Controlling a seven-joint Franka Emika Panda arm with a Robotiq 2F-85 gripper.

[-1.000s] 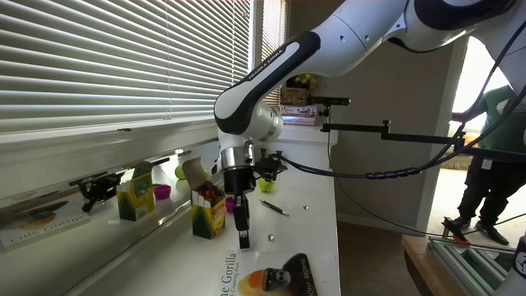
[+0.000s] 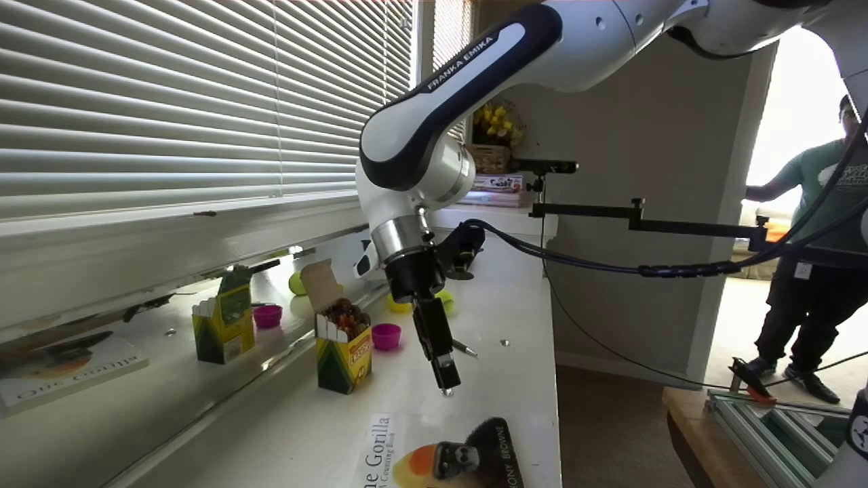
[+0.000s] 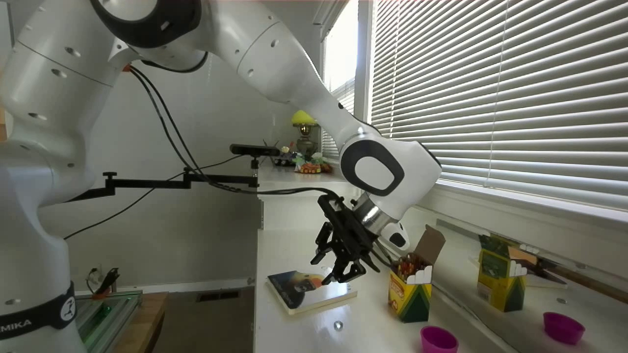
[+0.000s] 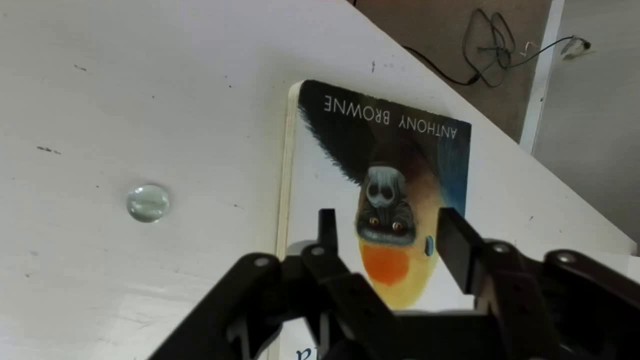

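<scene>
My gripper stands open, with a clear gap between its black fingers. Nothing is held there; the picture book (image 4: 381,180) with a gorilla on its cover shows beyond the gap. In exterior view 2 the gripper (image 3: 322,269) hangs tilted above the white ledge, near the book (image 3: 306,287). A clear glass bead (image 4: 148,203) lies on the bare surface beside the book. Exterior view 1 has the finger (image 2: 443,366) just above that bead.
An open crayon box (image 2: 345,350) stands upright near the window side, with a magenta cup (image 2: 386,336) behind it. A pen (image 2: 464,349) is partly hidden by the gripper. The ledge's edge drops off at the right in exterior view 1. A person (image 2: 814,219) stands far right.
In exterior view 1 my gripper has moved right and a little up, and now tilts instead of hanging nearly vertical. The crayon box, book and bead have stayed put.
</scene>
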